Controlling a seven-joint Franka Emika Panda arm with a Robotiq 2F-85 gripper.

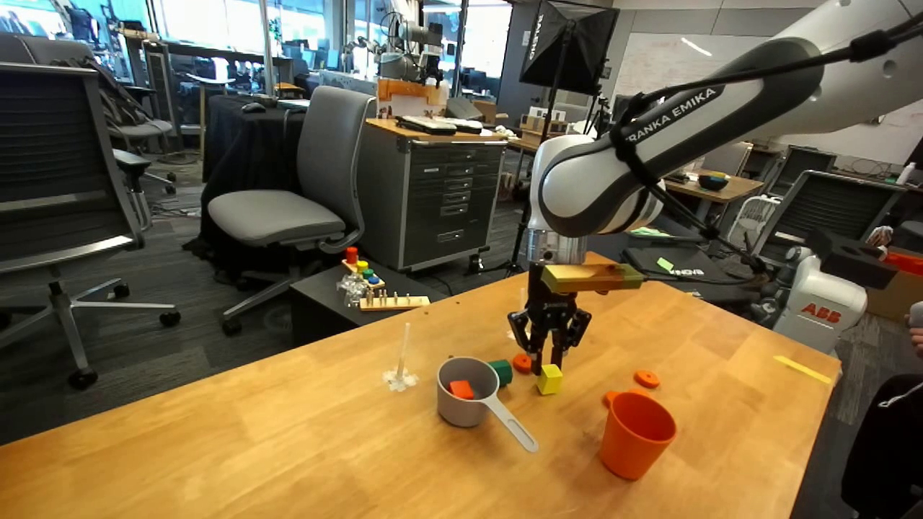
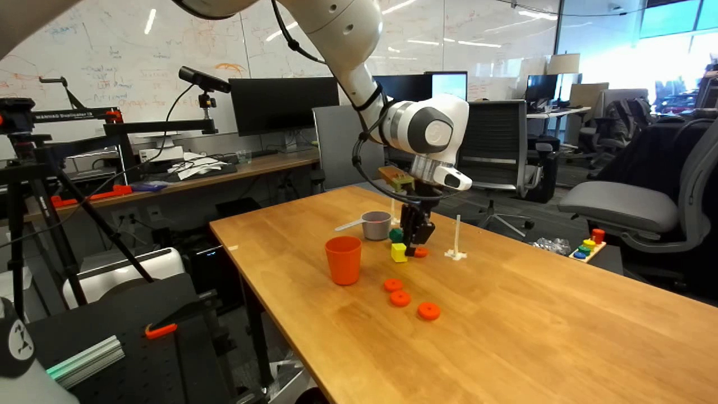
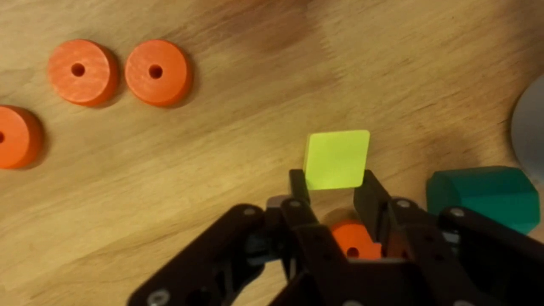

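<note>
Between the black fingertips of my gripper is a yellow cube, pinched at its near end; most of it sticks out ahead of the fingers in the wrist view. The gripper is shut on it, close to the tabletop; whether the cube touches the wood I cannot tell. A green block lies to the right of the fingers, beside the grey measuring cup. Inside that cup sits an orange-red block. An orange disc is partly hidden under my fingers.
An orange cup stands upright near the yellow cube. Three more orange discs lie apart on the table. Two thin white posts rise from the tabletop, one of them left of the measuring cup. The table's left part is clear.
</note>
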